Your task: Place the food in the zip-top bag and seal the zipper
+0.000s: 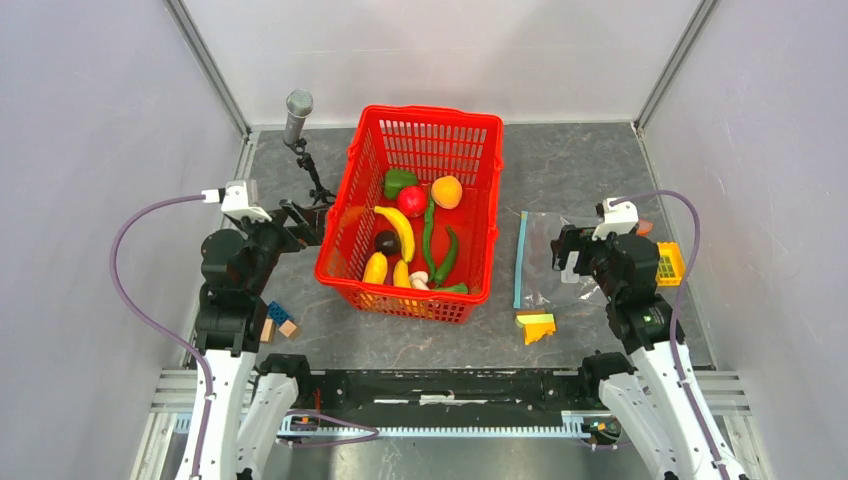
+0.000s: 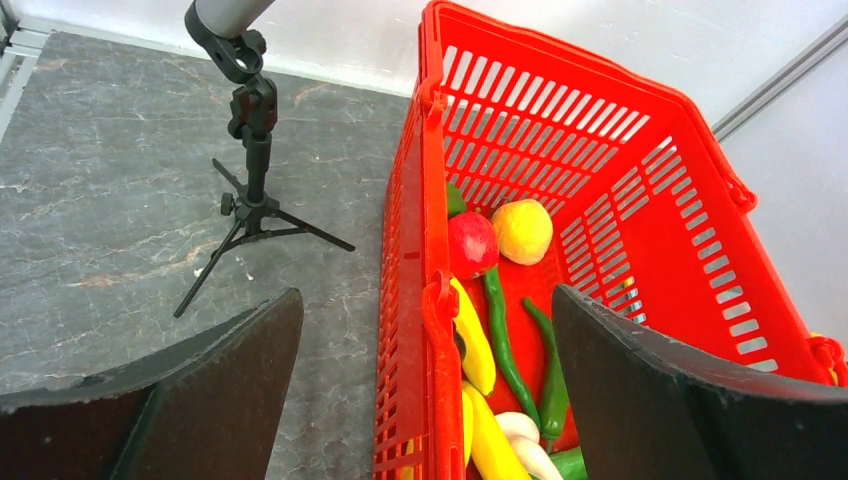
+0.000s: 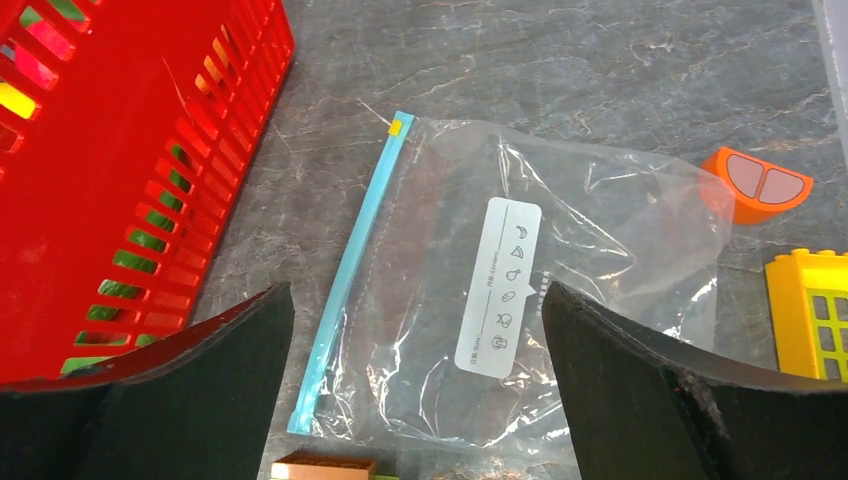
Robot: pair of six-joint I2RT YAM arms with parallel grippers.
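A clear zip top bag (image 3: 430,300) lies flat on the table at the right, its blue zipper strip (image 3: 350,260) along the left edge with a yellow slider (image 3: 395,128) at the far end. Play food sits inside the red basket (image 1: 430,113): a yellow banana (image 1: 403,235), a red fruit (image 1: 411,201), an orange fruit (image 1: 446,192) and several vegetables. My left gripper (image 1: 303,222) is open by the basket's left wall, nothing between its fingers. Above the bag, my right gripper (image 1: 558,250) also stands open and empty.
A microphone on a small tripod (image 2: 258,205) stands left of the basket. Around the bag lie an orange block (image 3: 755,185), a yellow crate (image 3: 805,310) and a yellow toy piece (image 1: 538,327). Blue and wooden blocks (image 1: 280,318) rest near the left arm.
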